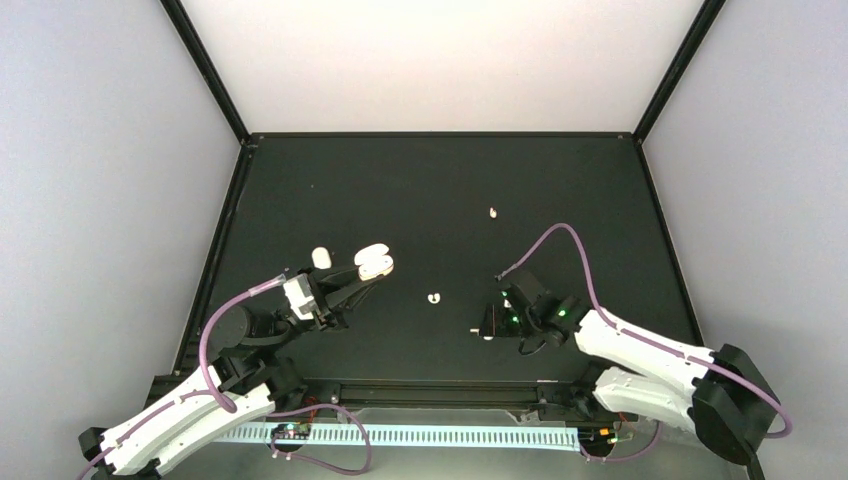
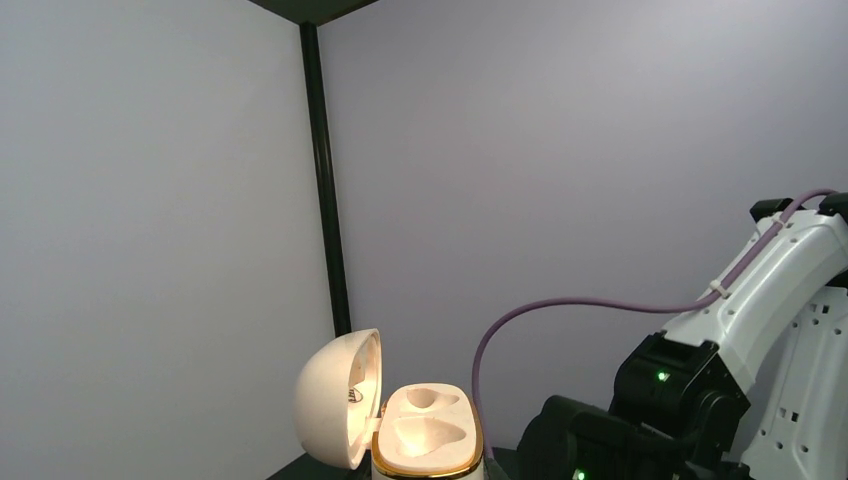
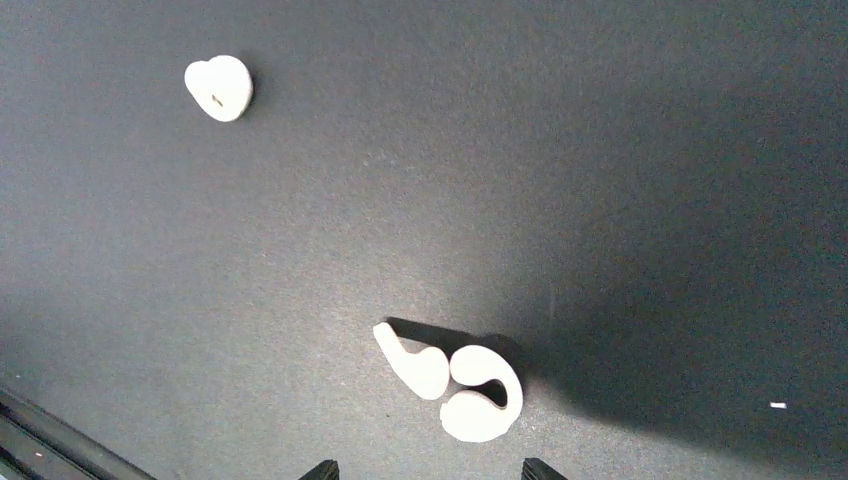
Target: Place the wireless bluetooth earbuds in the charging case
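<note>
The open white charging case (image 1: 374, 264) is held up by my left gripper (image 1: 364, 280); in the left wrist view its lid (image 2: 325, 400) stands back and both molded slots (image 2: 425, 430) are empty. In the right wrist view two white earbud pieces (image 3: 478, 415) (image 3: 420, 372) lie touching below centre, just beyond the fingertips of my right gripper, which are apart with nothing visible between them. Another small white piece (image 3: 218, 88) lies at upper left. The top view also shows small earbuds (image 1: 434, 298) (image 1: 493, 213) on the mat.
A white object (image 1: 321, 258) stands beside the left gripper. The black mat (image 1: 440, 180) is clear at the back; a dark rail (image 1: 450, 385) runs along the front edge, and walls enclose the sides.
</note>
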